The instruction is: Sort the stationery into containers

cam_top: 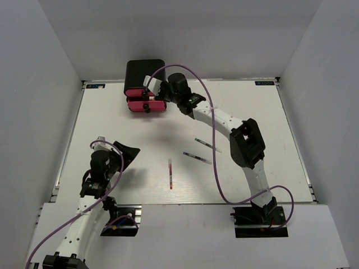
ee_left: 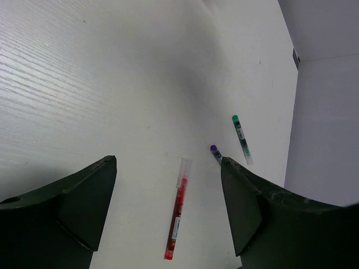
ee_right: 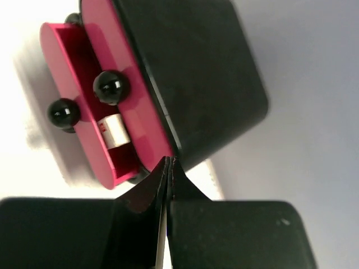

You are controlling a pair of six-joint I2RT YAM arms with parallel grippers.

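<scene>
A black box with pink drawers [cam_top: 145, 73] stands at the back left of the table. Its lower drawer [ee_right: 67, 73] is pulled out, and a white block-like item [ee_right: 114, 131] lies inside. Beside the box's right end, my right gripper is shut, nothing visible between its fingers. A red pen [cam_top: 170, 175], a purple-ended pen [cam_top: 197, 157] and a green pen [cam_top: 208, 145] lie apart on the table. My left gripper hovers over the left front, its fingers well apart and empty; the red pen shows beyond them.
The right side of the white table [cam_top: 258, 112] is bare beyond the right arm, which reaches across to the box. Grey walls [cam_top: 185, 39] enclose the table at the back and sides.
</scene>
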